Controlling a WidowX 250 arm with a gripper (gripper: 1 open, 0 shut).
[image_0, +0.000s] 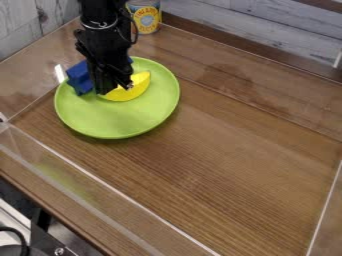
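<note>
A green plate (124, 119) sits on the wooden table at the upper left. On it are a yellow object (131, 87) and a blue item (79, 77) at the plate's back left. My black gripper (102, 82) is low over the plate, between the blue and yellow objects, covering parts of both. Whether its fingers hold either one is hard to tell.
A yellow can (143, 17) stands behind the arm at the back. The wooden table (241, 170) is clear to the right and front. A white wall lines the back left, and dark cables hang past the lower-left edge.
</note>
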